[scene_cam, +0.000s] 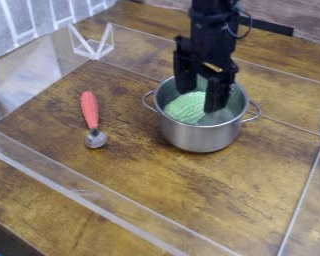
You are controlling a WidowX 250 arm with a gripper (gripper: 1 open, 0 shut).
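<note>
A steel pot (203, 132) with two side handles stands on the wooden table, right of centre. Inside it lies a green ribbed object (188, 106). The black gripper (199, 88) hangs over the pot with its fingers spread apart and tips near the rim; I see nothing held between them. A spoon with a red handle (89, 110) and a metal head lies to the left of the pot.
The wooden table (123, 200) is clear in front and at the right. Clear plastic walls run along the left, back and right edges.
</note>
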